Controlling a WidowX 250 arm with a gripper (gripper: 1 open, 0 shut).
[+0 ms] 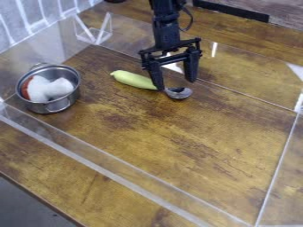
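My black gripper point(171, 71) hangs at the upper middle, open, its fingers pointing down just over a pale yellow-green elongated object point(133, 79) and a small silver spoon-like piece point(180, 93) beside its right end. The fingers partly cover the space between these two; whether they touch either cannot be told. At the left, a steel pot point(55, 103) holds white objects and a red one.
The wooden table point(166, 160) is clear in the front and right. Clear low edges or panels run around the work area. A pale brick-patterned wall stands at the top left.
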